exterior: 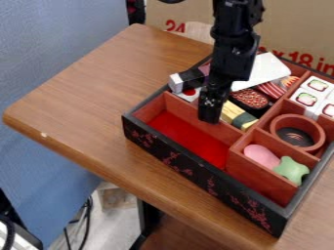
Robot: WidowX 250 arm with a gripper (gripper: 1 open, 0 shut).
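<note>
A black bento-style box (185,163) with red compartments sits on the wooden table. My black gripper (213,110) hangs down over its upper left part, fingertips low at the edge of the empty red front-left compartment (189,139); whether it is open or shut is unclear. Behind and beside it are white pieces with red, a striped piece, a dark speckled piece and a yellow piece (235,115). At the right are white rolls (311,93), a brown ring (296,132), and pink (261,155) and green (291,170) pieces.
The table (104,83) is clear to the left of the box. A cardboard box (287,29) stands behind. Cables hang beside the table at lower left.
</note>
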